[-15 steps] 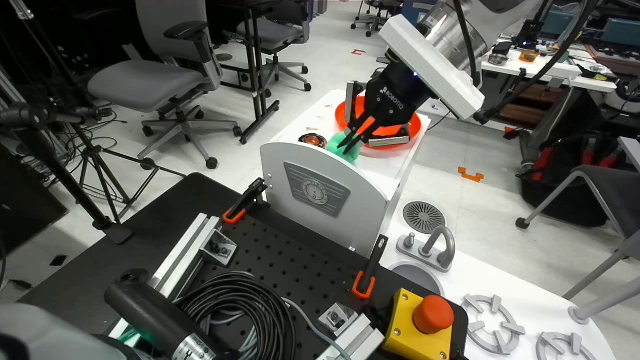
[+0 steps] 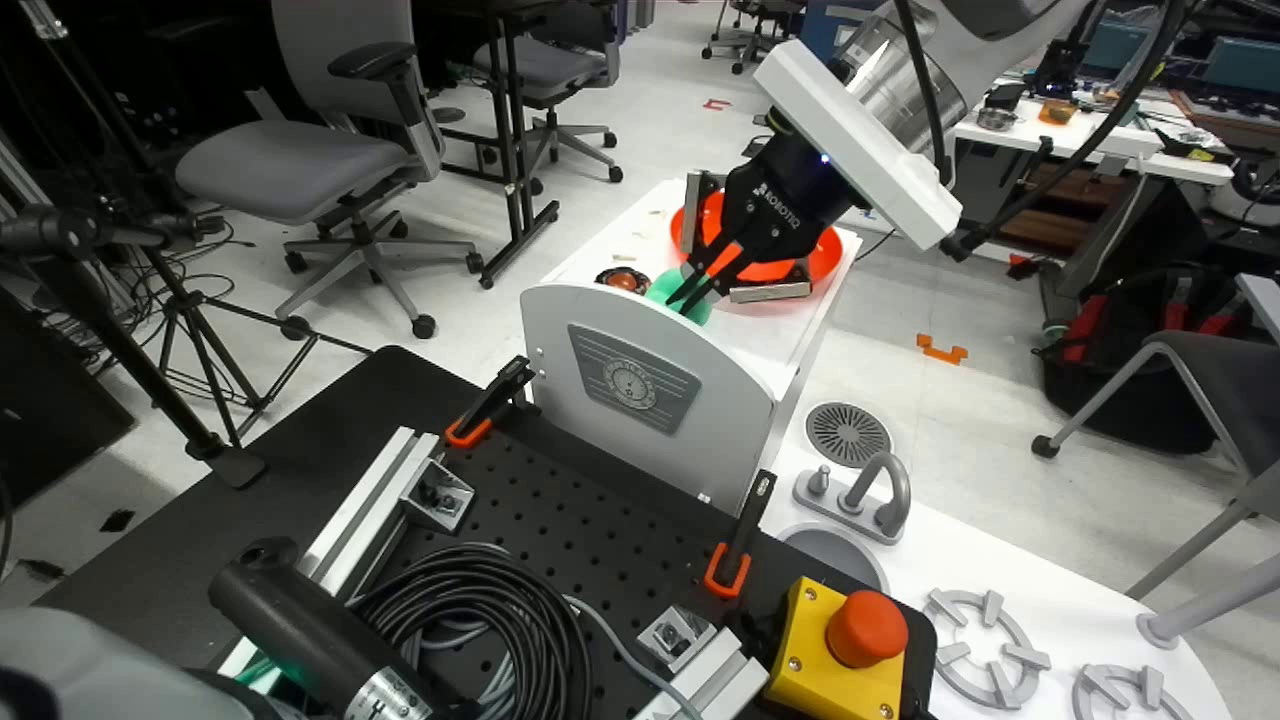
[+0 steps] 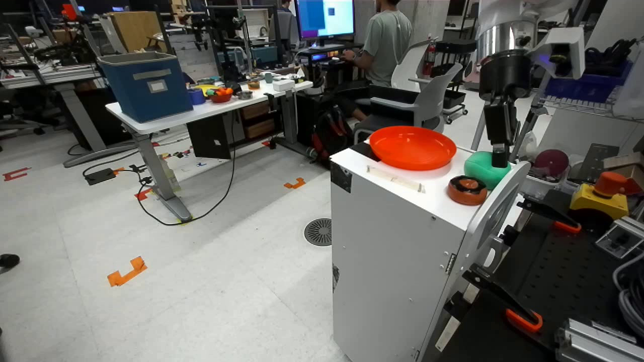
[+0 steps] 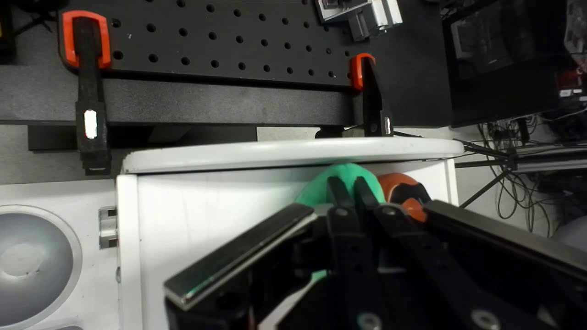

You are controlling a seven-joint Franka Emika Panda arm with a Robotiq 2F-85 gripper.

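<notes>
A rounded green object (image 3: pixel 480 168) sits on the white cabinet top (image 3: pixel 444 208), close against the raised back panel. My gripper is down over it, its two black fingers (image 4: pixel 339 192) close together, with a narrow bit of green showing between them. In exterior view 1 the gripper (image 2: pixel 687 298) reaches the green object (image 2: pixel 662 288) just behind the panel. Part of the object is hidden by the fingers. Beside it lies an orange-brown round item with a black top (image 3: pixel 466 190). A wide red-orange plate (image 3: pixel 413 145) rests farther from the panel.
The curved back panel (image 2: pixel 636 384) stands right beside the gripper. Black clamps (image 2: pixel 492 402) sit at the black perforated table. A sink (image 4: pixel 33 264) adjoins the cabinet. Some bare white top (image 4: pixel 209 214) shows in the wrist view.
My gripper has moved slightly lower and toward the left in exterior view 1, and its fingers are as near each other as before. The plate and orange-brown item look unmoved.
</notes>
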